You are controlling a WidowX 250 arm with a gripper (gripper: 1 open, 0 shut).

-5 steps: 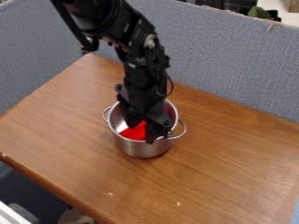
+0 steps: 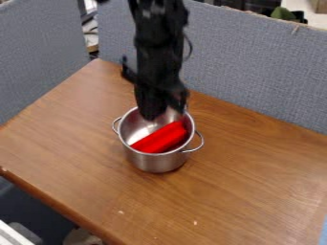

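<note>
A steel pot (image 2: 155, 162) with two wire handles stands on the wooden table (image 2: 250, 189). In it lies a red oblong object (image 2: 159, 139), toward the front. My black gripper (image 2: 156, 103) is raised over the back of the pot; it is dark and blurred, so its fingers and what is between them cannot be made out.
Grey padded panels (image 2: 250, 67) border the table at the back and left. The table is clear to the right and left of the pot. The front left edge drops to a dark gap.
My gripper has risen up and back from inside the pot, uncovering the red object, which now shows in the pot. The pot stands in the same place.
</note>
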